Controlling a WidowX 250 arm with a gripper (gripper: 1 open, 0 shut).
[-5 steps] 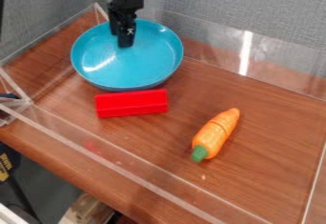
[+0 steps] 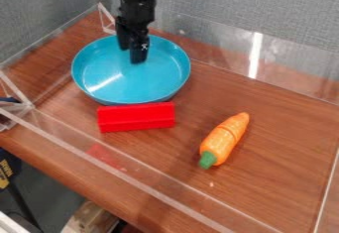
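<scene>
The black gripper (image 2: 134,41) reaches down from the top of the view to the back part of a blue plate (image 2: 129,78), its fingers over or at the plate. Whether they are shut on anything is too small to tell. In front of the plate lies a red block (image 2: 135,117). An orange carrot (image 2: 227,135) with a green end lies to the right, nearer the front.
A clear barrier (image 2: 256,54) borders the wooden surface (image 2: 272,158). The right of the surface is bare apart from the carrot. A few objects are cut off at the left and bottom left edges.
The gripper has come lower over the plate since a second ago. The plate has shifted slightly toward the viewer and left, and the block toward the viewer with it; the carrot is in place.
</scene>
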